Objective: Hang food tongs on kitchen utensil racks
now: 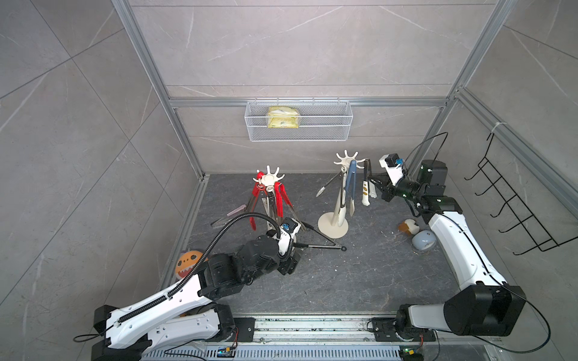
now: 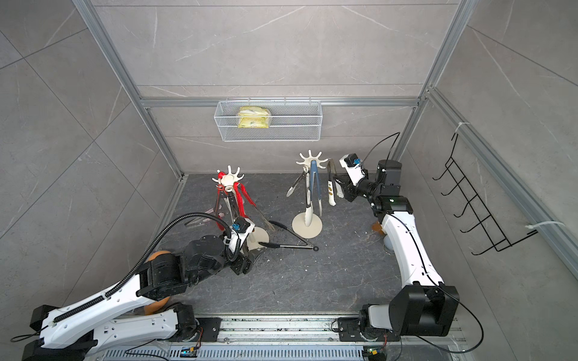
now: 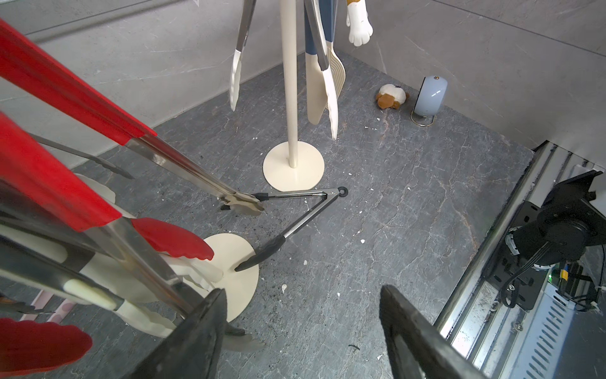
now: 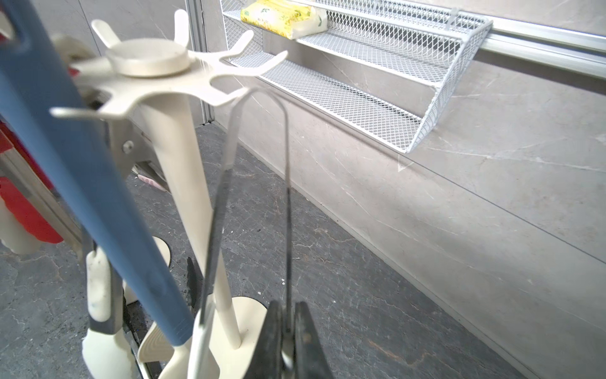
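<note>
Steel tongs with pale tips (image 4: 287, 158) hang from my right gripper, shut on them, with their top loop beside the arms of the right cream rack (image 4: 148, 69). A blue-handled utensil (image 4: 120, 208) and other tongs hang on that rack. The left rack (image 1: 269, 179) holds red and steel tongs. My left gripper stands open beside it, low, with nothing between its fingers. Black-tipped tongs (image 3: 303, 221) lie on the counter between the two bases.
A white wire shelf (image 1: 298, 133) with a yellow pack is on the back wall, a black hook rack (image 1: 511, 210) on the right wall. A dog figure and blue round object (image 1: 424, 240) sit at right. The front-middle counter is clear.
</note>
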